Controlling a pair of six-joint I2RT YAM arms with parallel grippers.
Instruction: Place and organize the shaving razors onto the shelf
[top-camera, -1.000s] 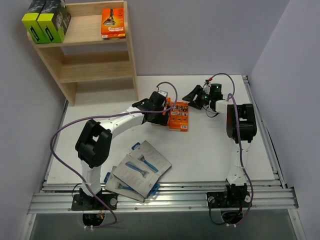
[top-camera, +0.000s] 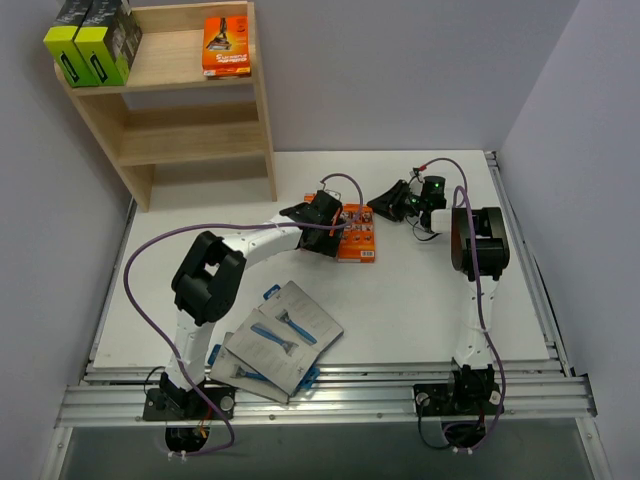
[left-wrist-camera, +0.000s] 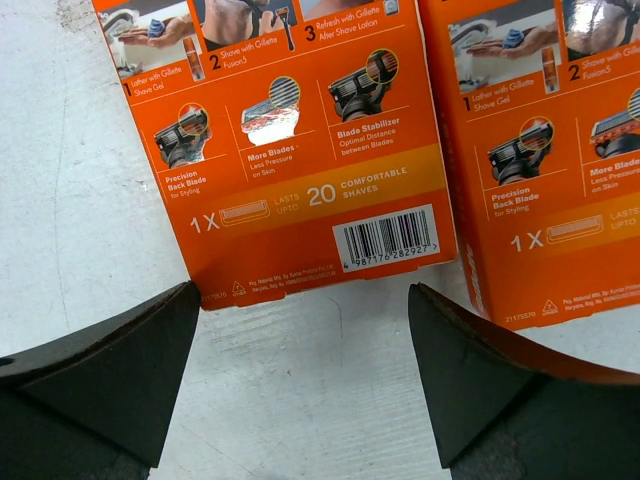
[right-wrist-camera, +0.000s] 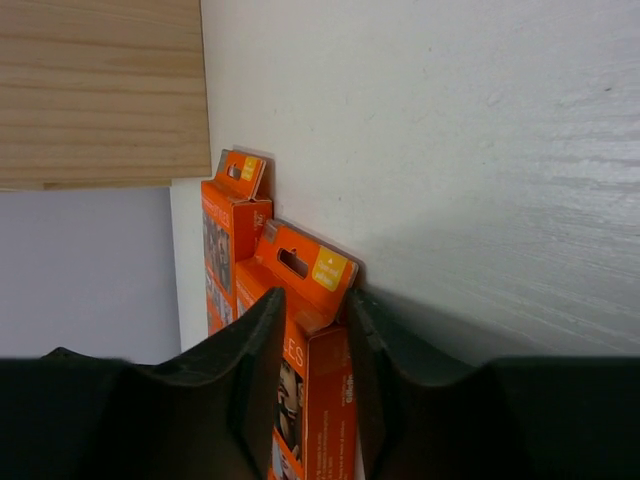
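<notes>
Two orange razor boxes lie side by side on the white table. The right-hand box (top-camera: 357, 240) shows in the top view; the left-hand box (left-wrist-camera: 300, 190) is mostly under my left gripper there. In the left wrist view my left gripper is open above that box's barcode end, nothing between its fingers. Toward the boxes' right points my right gripper (top-camera: 384, 206), low over the table. From the right wrist view, its fingers (right-wrist-camera: 262, 345) stand close together near the hang tab (right-wrist-camera: 308, 265) of the nearer box; whether they touch it is unclear.
The wooden shelf (top-camera: 190, 143) stands at the back left, with an orange razor box (top-camera: 226, 46) and green-black boxes (top-camera: 108, 42) on top. Packs with blue razors (top-camera: 285, 335) lie at the front left. The table's right front is clear.
My left gripper has moved slightly right over the left-hand box. The right gripper's fingers have drawn closer together, its arm nearly still. The boxes look unmoved.
</notes>
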